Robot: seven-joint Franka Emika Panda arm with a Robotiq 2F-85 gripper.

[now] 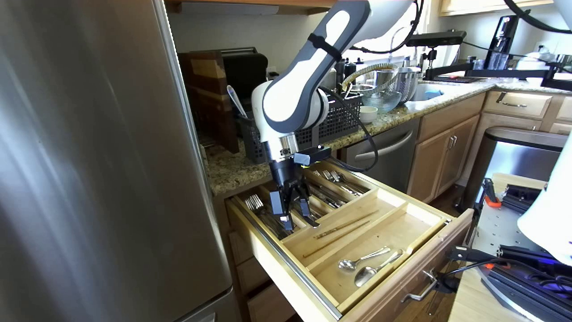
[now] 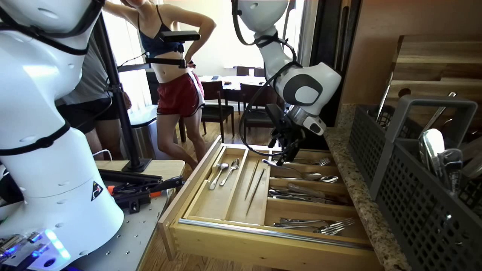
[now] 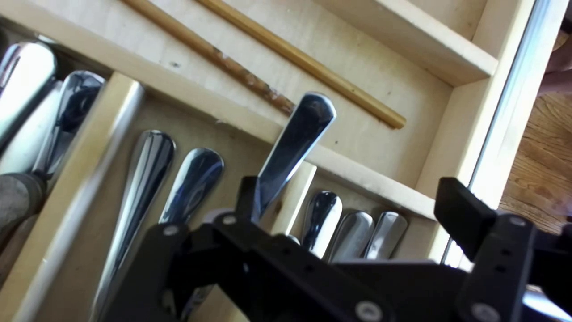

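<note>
In the wrist view my gripper is open, its two dark fingers wide apart. Beside the left finger, a shiny utensil handle [image 3: 298, 142] slants up over the wooden divider; it seems closer to that finger than to the other. Where it meets the finger is hidden. In exterior view 2 this utensil looks like a spoon [image 2: 310, 175], its bowl in the back compartment. Under the gap between the fingers, several fork handles [image 3: 321, 220] lie in the corner compartment. My gripper [image 1: 300, 220] hangs low over the drawer's left side in exterior view 1.
Two wooden chopsticks [image 1: 346, 228] lie in the long middle compartment. Two spoons [image 1: 365, 274] rest in the front compartment, which has free room. Knives [image 2: 307, 194] fill another section. A gray dish rack [image 2: 420, 189] stands on the counter behind the open drawer.
</note>
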